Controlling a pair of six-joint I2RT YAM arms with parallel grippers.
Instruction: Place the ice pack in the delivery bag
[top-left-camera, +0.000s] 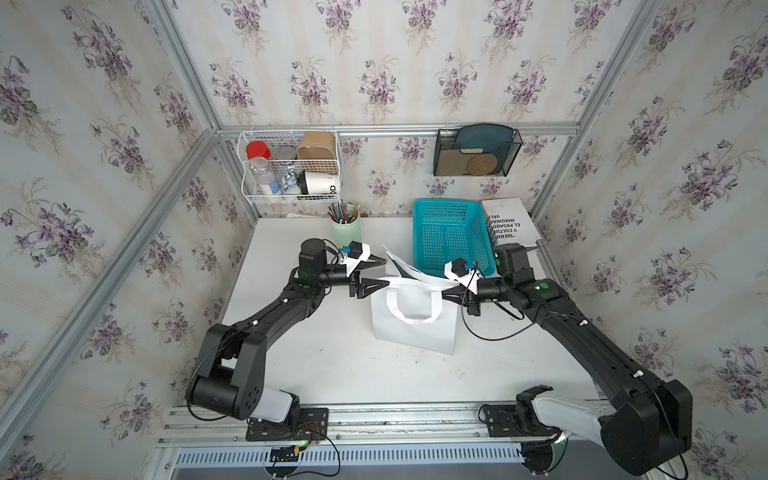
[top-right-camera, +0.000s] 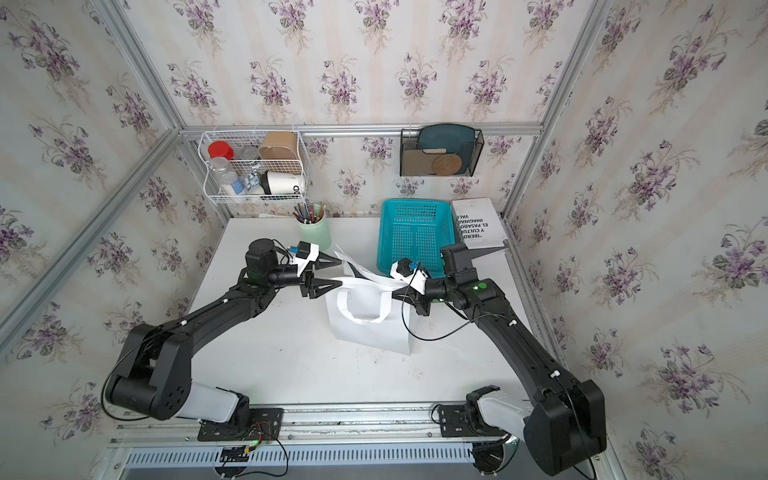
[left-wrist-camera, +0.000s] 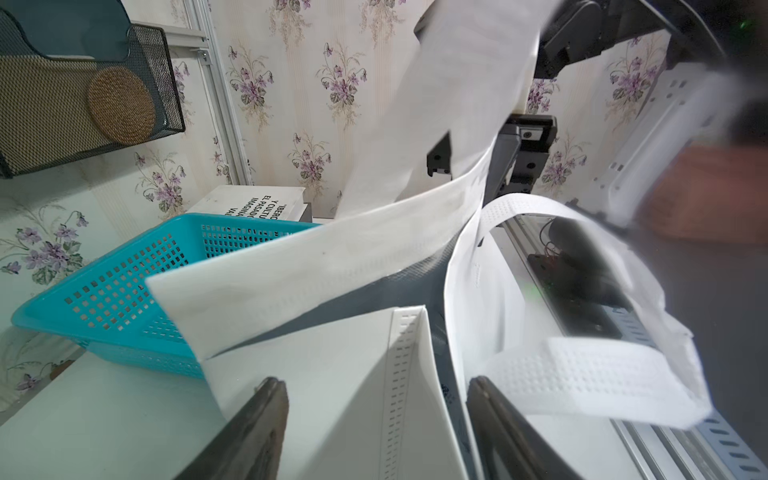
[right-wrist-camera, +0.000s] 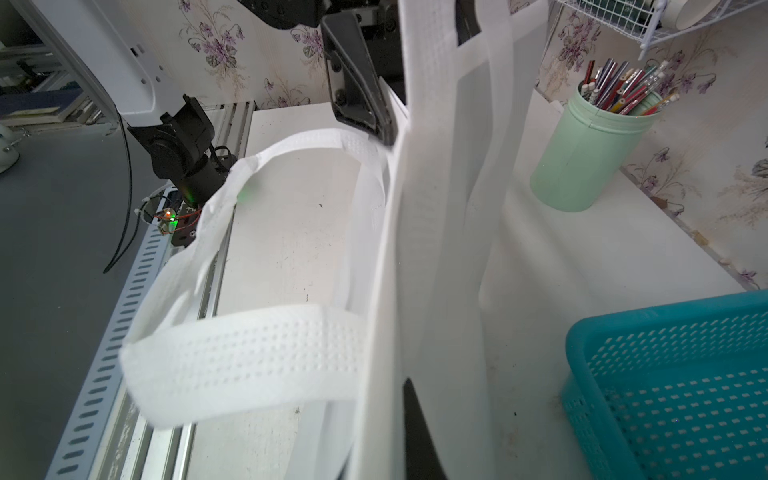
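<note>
The white delivery bag (top-left-camera: 414, 329) stands upright on the table between my two arms, its mouth gaping and dark inside, with a front handle (top-left-camera: 414, 317) hanging down. My right gripper (top-left-camera: 449, 296) is shut on the right end of the bag's rim; in the right wrist view the white wall runs between its fingers. At the bag's left end my left gripper (top-left-camera: 379, 273) is open, fingers apart. Its left wrist view shows the bag's side panel (left-wrist-camera: 352, 376) and front edge in front of the spread fingers. No ice pack is visible in any view.
Behind the bag lies a teal basket (top-left-camera: 420, 232), with a white box (top-left-camera: 509, 222) at its right. A green pencil cup (top-left-camera: 346, 233) stands behind my left gripper. The table's front left is bare.
</note>
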